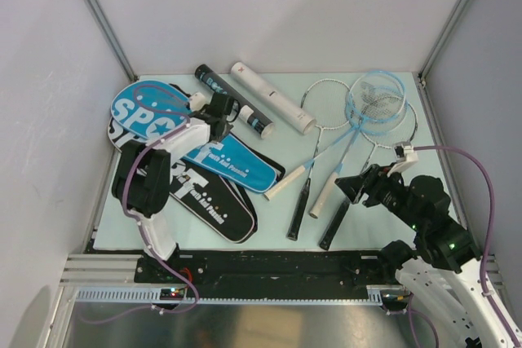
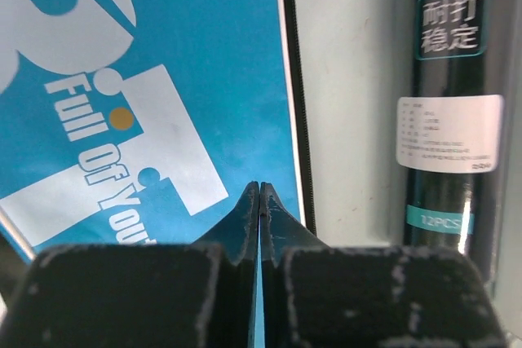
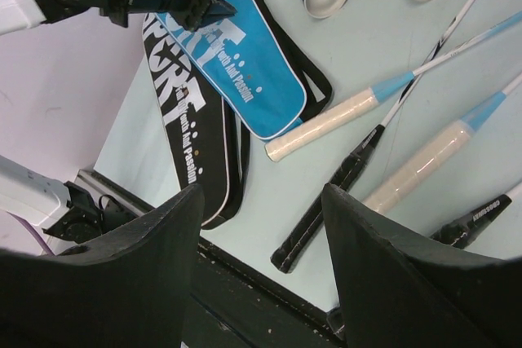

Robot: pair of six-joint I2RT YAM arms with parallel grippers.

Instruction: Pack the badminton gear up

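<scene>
The blue racket bag (image 1: 232, 160) lies flat, partly over the black racket bag (image 1: 204, 201). In the left wrist view my left gripper is shut, its tips together over the blue bag (image 2: 212, 55) near its zipped edge, with no fabric between them. My right gripper stands open and empty at the table's right side. Rackets with blue heads (image 1: 378, 97) and pale grips (image 1: 285, 183) lie in the middle and right, crossing rackets with black grips (image 1: 299, 212). A black shuttlecock tube (image 1: 214, 81) and a white tube (image 1: 273, 98) rest at the back.
Walls rise behind and on both sides of the table. Bare white tabletop (image 1: 267, 230) shows between the black bag and the racket handles. The black tube (image 2: 444, 136) runs alongside the blue bag with a narrow gap between.
</scene>
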